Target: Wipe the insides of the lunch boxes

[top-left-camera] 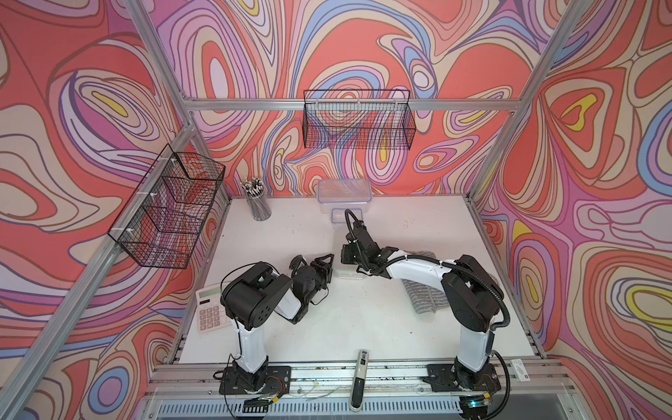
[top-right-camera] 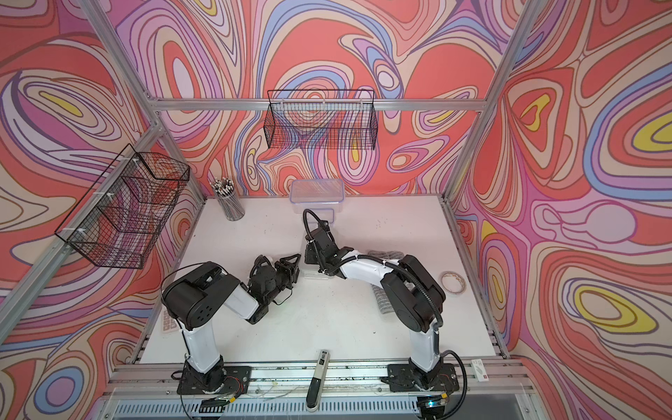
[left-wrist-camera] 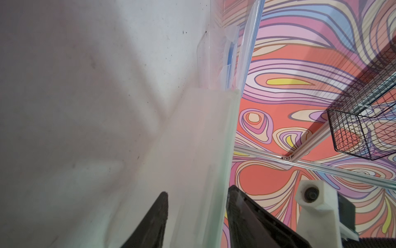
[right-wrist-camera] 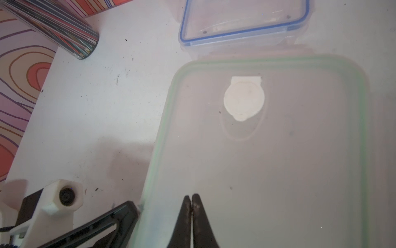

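Note:
A translucent lunch box with a green-rimmed lid (right-wrist-camera: pixel 264 165) and a white vent flap (right-wrist-camera: pixel 244 99) fills much of the right wrist view. My right gripper is over this lid, its fingers shut together with nothing showing between them. In the left wrist view the box's side (left-wrist-camera: pixel 193 136) stretches away from my left gripper. Its two fingers stand apart, with the box's near edge in the gap between them. Whether they touch it I cannot tell. Behind stand a small blue-rimmed box (right-wrist-camera: pixel 245 20) and a larger clear box (top-left-camera: pixel 343 196).
A grey striped cloth (top-left-camera: pixel 427 297) lies partly under the right arm. At the left are a pink calculator (top-left-camera: pixel 211 315) and a cup of pencils (top-left-camera: pixel 257 199). A tape roll (top-right-camera: pixel 453 282) lies at the right. The table's front middle is clear but for a slim black and white object at the edge.

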